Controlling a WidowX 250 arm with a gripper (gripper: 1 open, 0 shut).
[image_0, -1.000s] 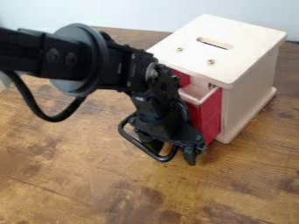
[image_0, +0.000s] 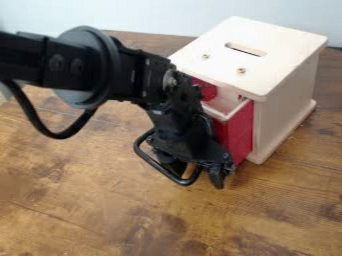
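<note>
A light wooden box (image_0: 281, 100) with a slot and two screws on its top stands at the back right, with red panels (image_0: 238, 130) on the side facing the arm. My black gripper (image_0: 211, 172) is low at that red side, its tips close to the lower part of the red panel. I cannot tell whether it touches the panel, whether it is open or shut, or what is between its fingers; the gripper's body hides that area.
The wooden table (image_0: 80, 210) is clear in the front and left. A pale surface lies beyond the table's back edge.
The arm and gripper have shifted very slightly; the box looks unmoved, with the upper red part a little more visible beside the arm.
</note>
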